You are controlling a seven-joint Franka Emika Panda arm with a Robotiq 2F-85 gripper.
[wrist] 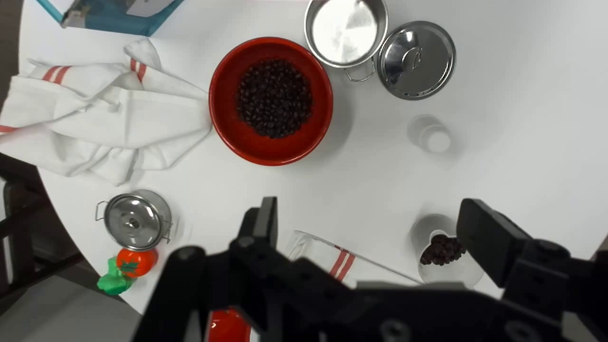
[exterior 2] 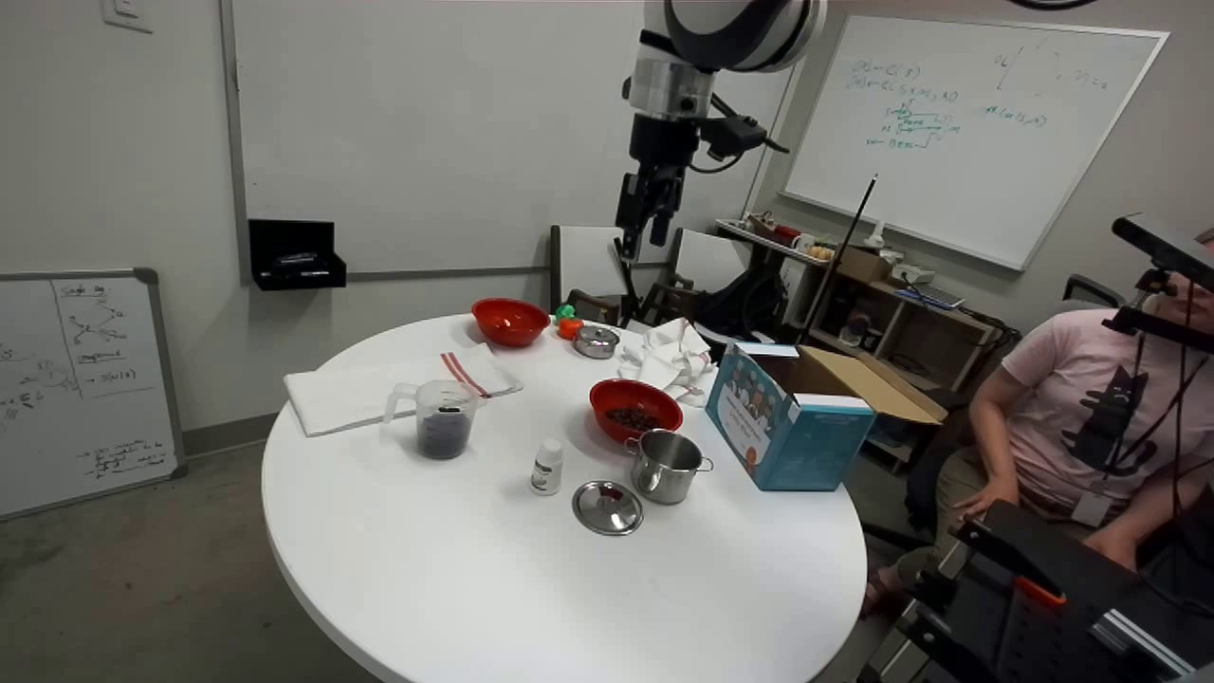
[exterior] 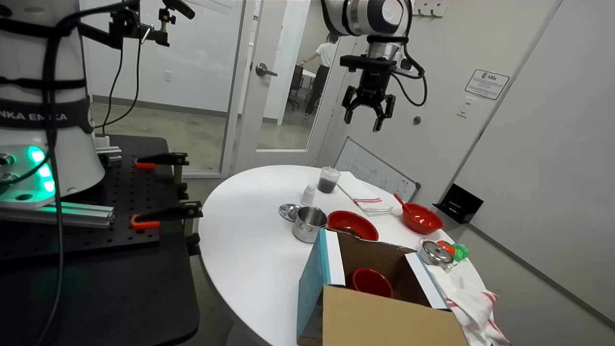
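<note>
My gripper [exterior: 363, 122] hangs open, high above the table, with nothing between its fingers. Looking down in the wrist view, a red bowl of dark beans [wrist: 272, 148] sits near a crumpled white towel [wrist: 154, 117]. A clear measuring cup [exterior 2: 441, 423] with dark contents stands on the table; one of my fingers [wrist: 490, 239] partly covers it in the wrist view. The open steel pot [exterior 2: 667, 467] has its lid [exterior 2: 608, 507] lying beside it on the table. Close by stands a small white bottle [exterior 2: 547, 468].
An open blue box [exterior: 311, 288] with a red cup [exterior: 372, 282] inside stands at the table's edge. Another red bowl [exterior 2: 509, 323], a lidded pot [exterior 2: 595, 341], a toy tomato [wrist: 137, 259] and a folded towel [exterior 2: 353, 396] lie farther off. The white table [exterior 2: 478, 592] has clear room at its front.
</note>
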